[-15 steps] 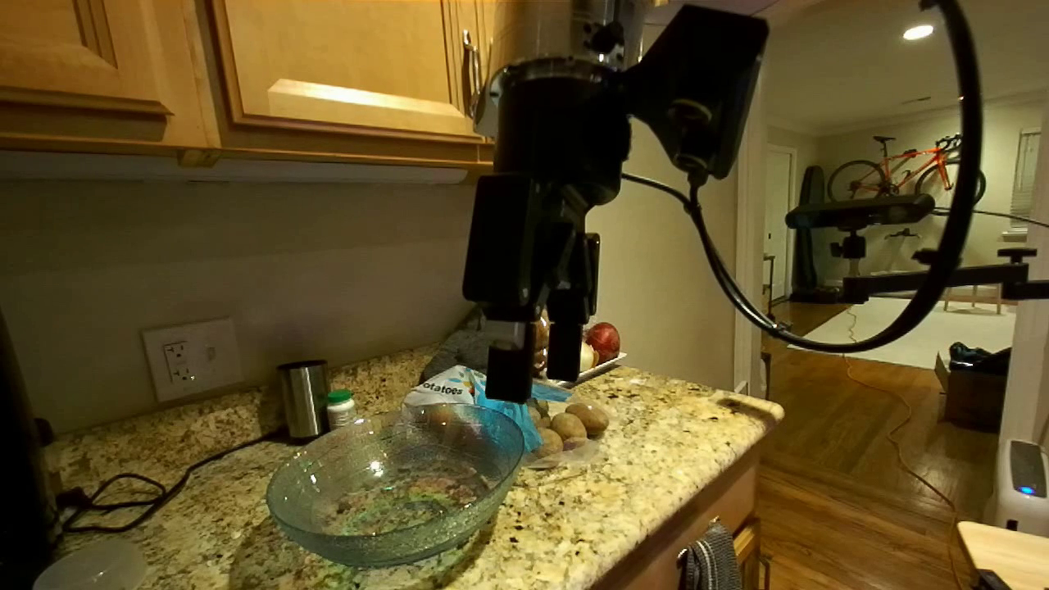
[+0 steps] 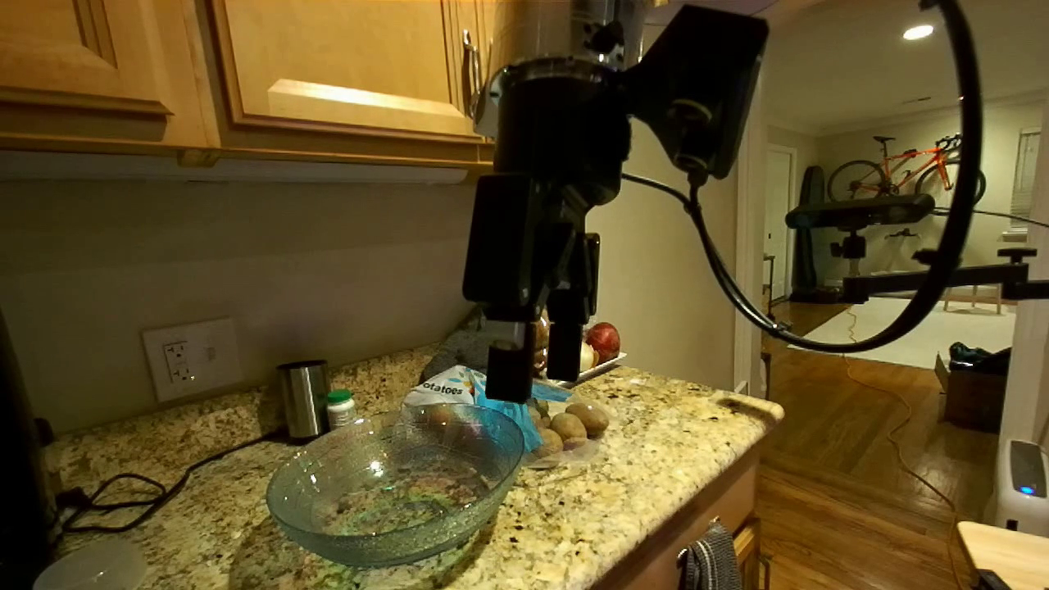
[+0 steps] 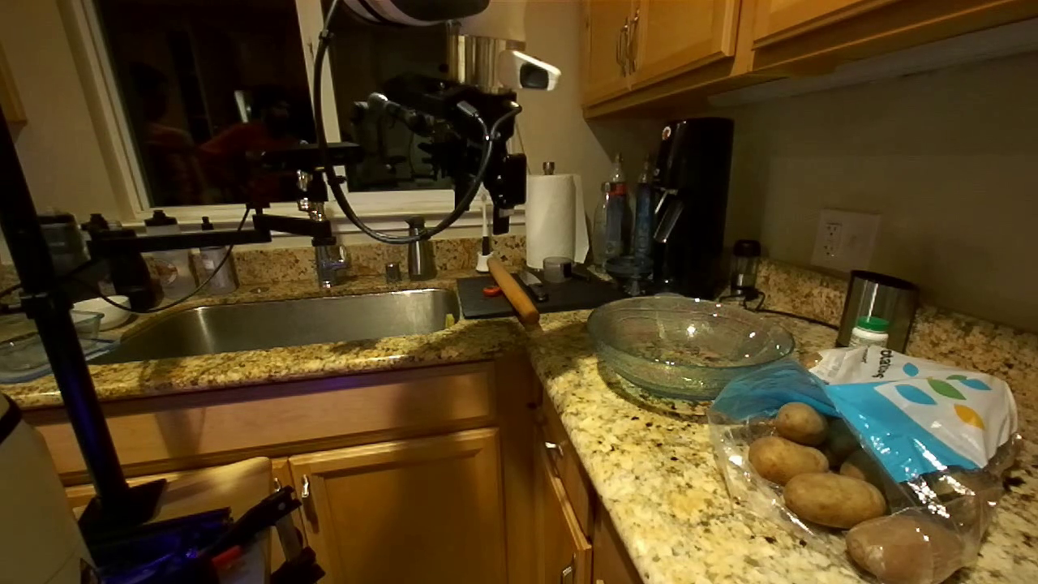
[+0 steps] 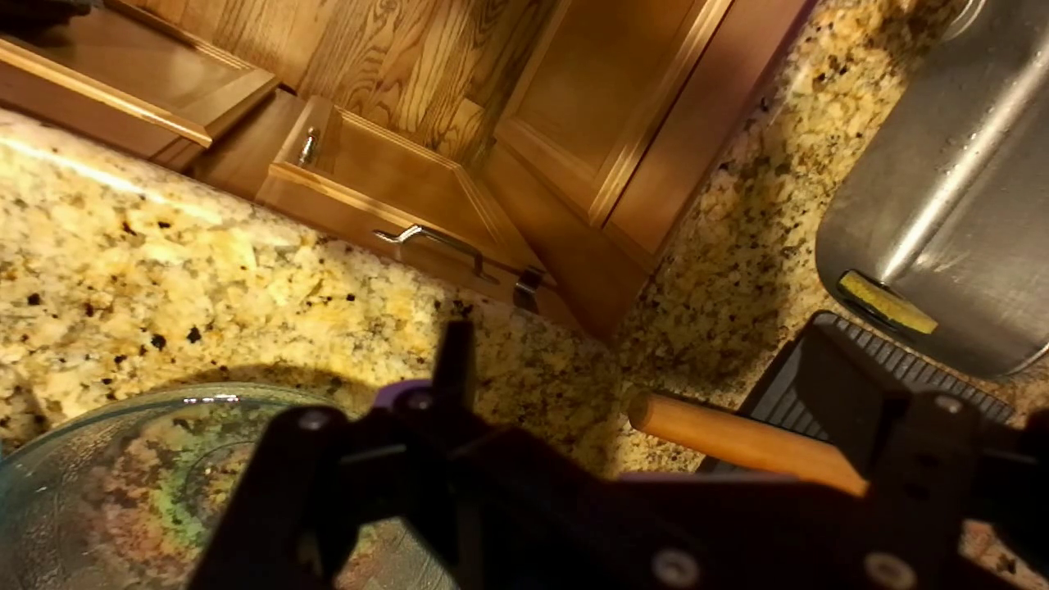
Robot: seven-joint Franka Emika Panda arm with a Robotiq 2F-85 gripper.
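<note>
High above the counter, my gripper (image 2: 538, 365) hangs pointing down, open, with a gap between its dark fingers and nothing seen in it. The wrist view shows the two fingers (image 4: 454, 364) set wide apart over the counter's inner corner. A large clear glass bowl (image 2: 393, 532) stands on the granite counter, lower than the gripper; it looks empty. Beside it lies a clear, blue and white bag (image 3: 912, 414) of potatoes (image 3: 834, 500), several of them showing through the plastic.
A rolling pin (image 3: 512, 291) rests across a dark board (image 3: 476, 301) near the steel sink (image 3: 292, 326). Behind the bowl stand a metal canister (image 2: 304, 398) and a green-capped bottle (image 2: 340, 407). Cabinets (image 2: 344, 69) overhang the counter. Its front strip (image 3: 623, 457) is clear.
</note>
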